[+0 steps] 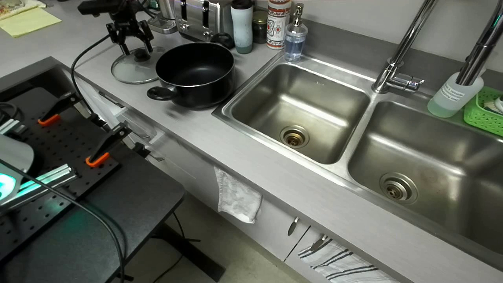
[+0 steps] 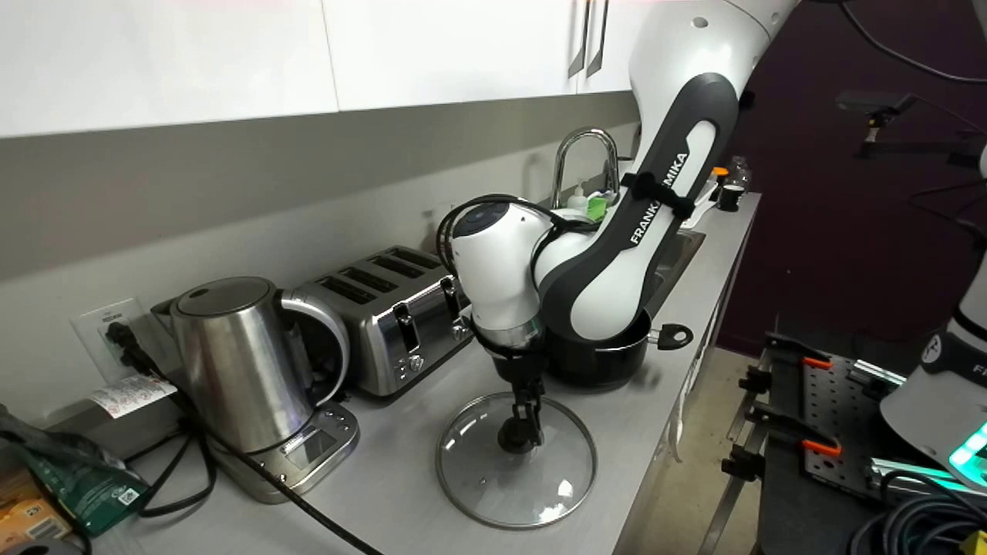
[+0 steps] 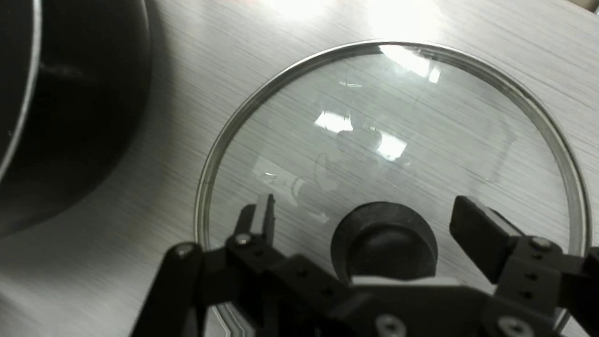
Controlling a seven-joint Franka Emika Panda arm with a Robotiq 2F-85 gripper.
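Note:
A round glass lid with a metal rim lies flat on the counter, its black knob facing up. My gripper is lowered over the lid from above. In the wrist view its fingers stand wide apart, one on each side of the knob, with clear space between them and it. Exterior view 2 has the fingertips close by the knob; whether they are level with it is hard to tell. Right beside the lid stands an empty black pot with no cover on it.
Behind the lid are a steel toaster and a kettle. A bottle and a soap dispenser line the back by the double sink. The counter's front strip is clear.

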